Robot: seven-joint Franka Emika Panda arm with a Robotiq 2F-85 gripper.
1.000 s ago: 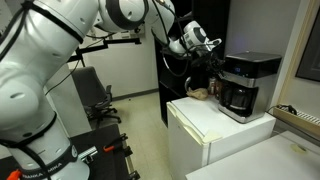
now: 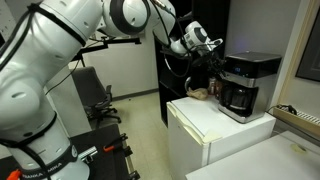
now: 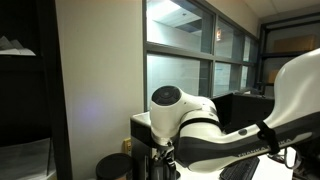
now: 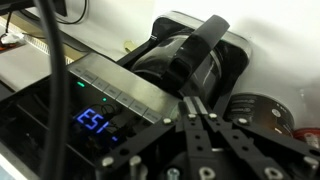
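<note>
A black and silver coffee maker (image 2: pixel 250 68) stands on the white cabinet, its glass carafe (image 2: pixel 236 98) seated in its base. My gripper is shut, and nothing shows between its fingers. In the wrist view, the fingertips point at the lower end of the black carafe handle (image 4: pixel 204 48); whether they touch it I cannot tell. The lit display (image 4: pixel 92 121) of the coffee maker is at lower left. From outside, the dark gripper blends into the background left of the machine. Exterior view 2 shows mostly the white arm (image 3: pixel 205 130), with the dark gripper at the bottom, below the wrist joint.
A dark-lidded jar (image 4: pixel 258 108) stands close to the right of the fingertips in the wrist view. Brownish items (image 2: pixel 200 93) lie on the cabinet beside the coffee maker. The front of the white cabinet top (image 2: pixel 208 118) is clear. An office chair (image 2: pixel 92 92) stands on the floor.
</note>
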